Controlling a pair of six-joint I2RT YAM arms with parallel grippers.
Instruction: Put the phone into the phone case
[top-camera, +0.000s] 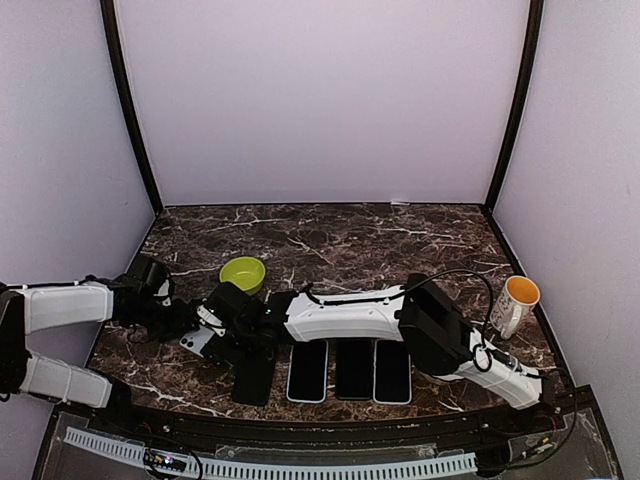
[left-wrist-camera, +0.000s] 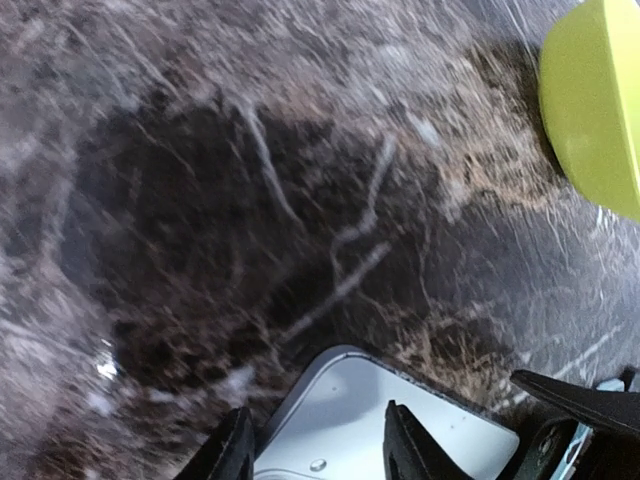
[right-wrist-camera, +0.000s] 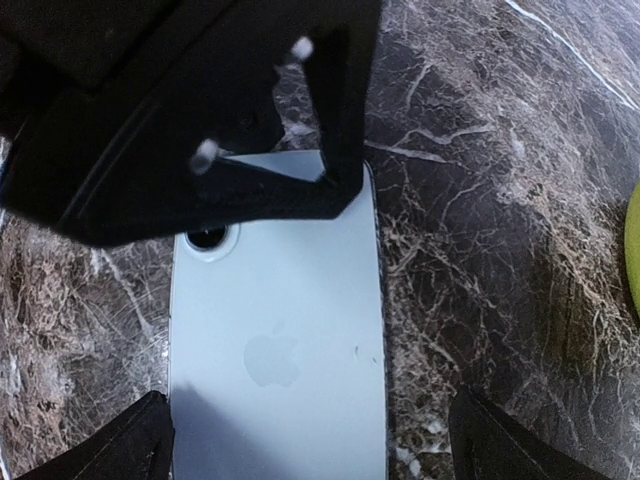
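Note:
A white iPhone (right-wrist-camera: 277, 330) lies back-up at the left front of the marble table. My right gripper is low over it, open, fingertips either side of its body. My left gripper is at the phone's other end in the left wrist view, part open, its fingertips beside the white back; whether they touch it is unclear. Several dark slabs, phones or cases, lie in a front row, among them a black one (top-camera: 253, 385) and a silver-rimmed one (top-camera: 308, 375).
A green bowl (top-camera: 242, 268) sits behind the phone. A white mug with orange inside (top-camera: 514, 305) stands at the right. The back of the table (top-camera: 330, 225) is clear.

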